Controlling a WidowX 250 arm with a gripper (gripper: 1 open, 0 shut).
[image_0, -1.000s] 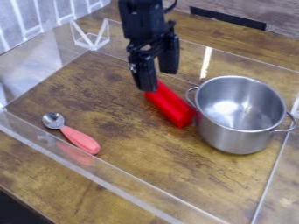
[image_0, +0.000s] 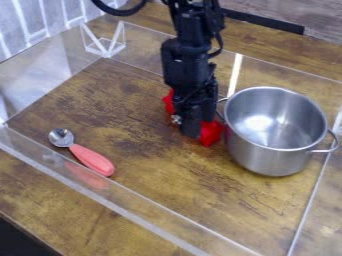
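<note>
My black gripper (image_0: 190, 118) is lowered onto a red oblong object (image_0: 209, 134) just left of a steel pot (image_0: 273, 128). The gripper covers much of the red object, and whether its fingers are shut on it cannot be seen.
A spoon with a pink handle (image_0: 88, 158) lies at the lower left of the wooden table (image_0: 160, 210). A small white rack (image_0: 103, 40) stands at the upper left. The front and left middle of the table are otherwise clear.
The gripper has come down from above onto the red object, now hiding more of it. The pot and spoon have not moved.
</note>
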